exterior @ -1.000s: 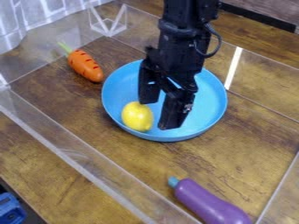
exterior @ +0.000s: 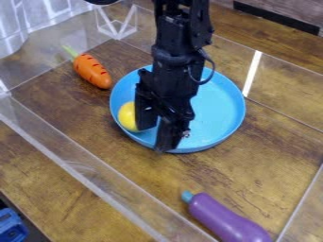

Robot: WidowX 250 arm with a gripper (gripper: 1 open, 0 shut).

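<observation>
My black gripper (exterior: pixel 157 125) is down inside the blue bowl (exterior: pixel 221 113), at its left part, with its fingers over and beside a yellow object (exterior: pixel 127 114). The fingers partly hide that object; whether they touch it or grip it, I cannot tell.
An orange carrot (exterior: pixel 91 70) lies on the wooden table (exterior: pixel 76 170) to the upper left of the bowl. A purple eggplant (exterior: pixel 228 216) lies at the lower right. A clear strip crosses the lower left, near a blue object (exterior: pixel 9 227). The table between bowl and eggplant is free.
My gripper has moved left and down onto the yellow object, which now shows less behind the fingers and sits a little further left.
</observation>
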